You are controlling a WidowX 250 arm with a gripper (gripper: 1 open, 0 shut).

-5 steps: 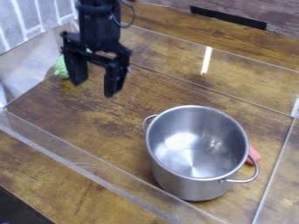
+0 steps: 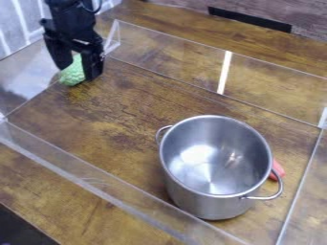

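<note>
My black gripper [image 2: 76,55] is at the upper left, open, its fingers around or just above a green object [image 2: 73,73] lying near the clear left wall. The gripper hides part of that object, and whether the fingers touch it is unclear. A large steel pot [image 2: 213,167] with two side handles stands at the lower right.
A small red object [image 2: 276,172] lies behind the pot's right side. Clear low walls [image 2: 102,181] border the wooden work surface [image 2: 121,115], which is bare through the middle.
My gripper has moved left and back, from over the middle-left of the surface to the green object. The pot has not moved.
</note>
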